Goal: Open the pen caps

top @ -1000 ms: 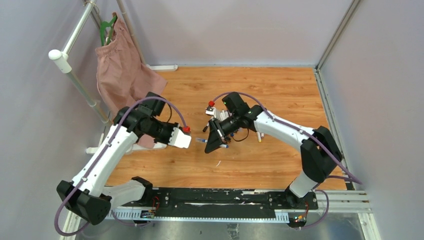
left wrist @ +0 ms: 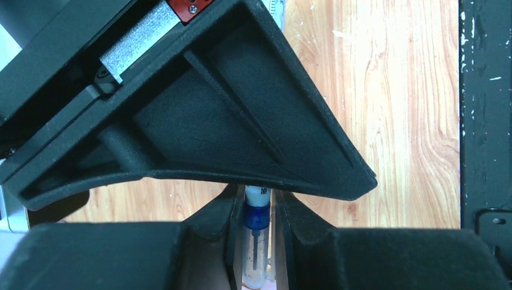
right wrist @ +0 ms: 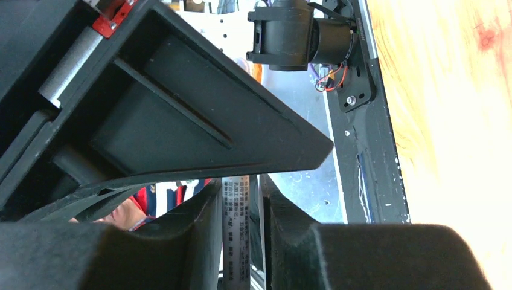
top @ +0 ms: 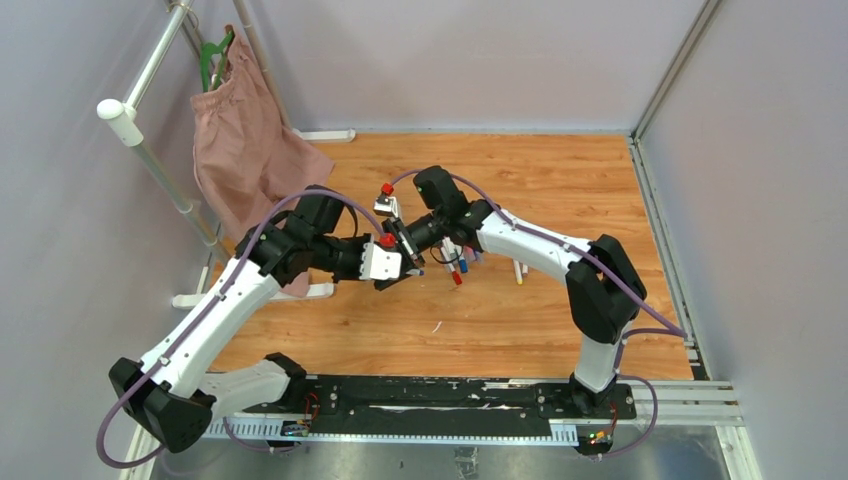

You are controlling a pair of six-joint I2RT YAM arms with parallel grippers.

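Observation:
In the top view my two grippers meet above the middle of the table, the left gripper (top: 392, 276) close against the right gripper (top: 412, 262). A marker pen with a clear cap (left wrist: 255, 257) over a blue collar (left wrist: 256, 216) runs between my left fingers, which are shut on the capped end. In the right wrist view, my right fingers (right wrist: 187, 248) are shut on the pen's white printed barrel (right wrist: 236, 235). A small blue-and-white pen end (top: 417, 272) shows beside the grippers from above. The cap appears to sit on the pen; most of the joint is hidden from above.
Several other pens lie partly hidden beneath the right arm, one with a red end (top: 457, 278). Farther right is a yellow-ended pen (top: 519, 273). Pink cloth (top: 240, 140) hangs on a rack at the left. The front of the wooden table (top: 480, 335) is largely clear.
My right gripper has moved left and slightly back with the pen, while the left has moved right to meet it.

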